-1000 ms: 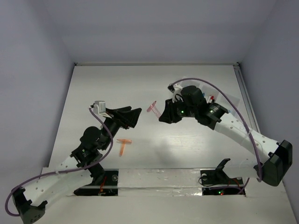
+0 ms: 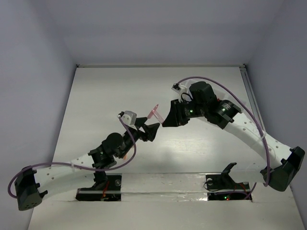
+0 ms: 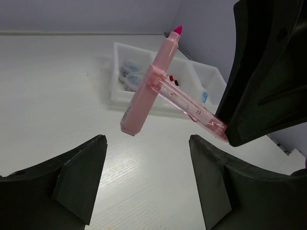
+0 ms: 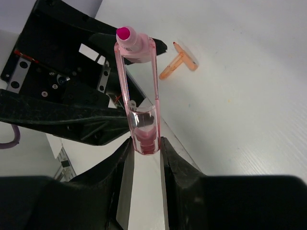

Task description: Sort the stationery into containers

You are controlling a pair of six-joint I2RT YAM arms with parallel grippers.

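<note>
My right gripper [image 2: 168,120] is shut on a pink clear-bodied piece [image 3: 192,105], held aloft over the table, with a pink marker [image 3: 146,98] attached crosswise at its far end, magenta tip upward. My left gripper [image 2: 146,129] is open just beside and below them, nothing between its fingers; the marker stands above the gap between its fingertips in the left wrist view. An orange marker and cap piece [image 4: 182,60] lie on the table, seen in the right wrist view.
A white compartmented container [image 3: 117,81] with round tubs and small items stands at the back right, partly behind my right arm in the top view. The table's middle and back left are clear.
My left gripper has moved right and slightly toward the front, down close to the pink pieces. My right gripper, with the pieces, has shifted only slightly.
</note>
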